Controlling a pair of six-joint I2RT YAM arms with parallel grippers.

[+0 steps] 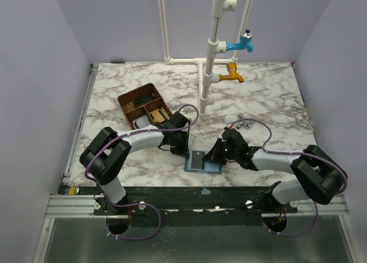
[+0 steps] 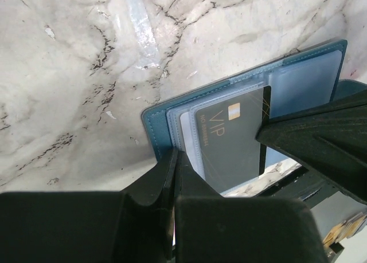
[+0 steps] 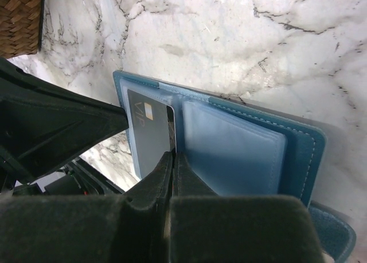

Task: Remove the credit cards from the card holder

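The blue card holder [image 1: 195, 168] lies open on the marble table at the front centre. In the left wrist view a grey VIP card [image 2: 226, 142] sits in its clear sleeve, a paler card edge behind it. My left gripper is shut at the holder's left end. My right gripper is shut, its tips at the VIP card's edge beside the empty-looking clear pocket [image 3: 229, 148]. Whether anything thin is between either pair of tips cannot be made out.
A partitioned woven basket [image 1: 129, 99] stands at the back left. Pipes with blue [image 1: 241, 45] and orange taps [image 1: 229, 74] rise at the back. Small metal pieces [image 1: 243, 120] lie right of centre; the right and far table is mostly clear.
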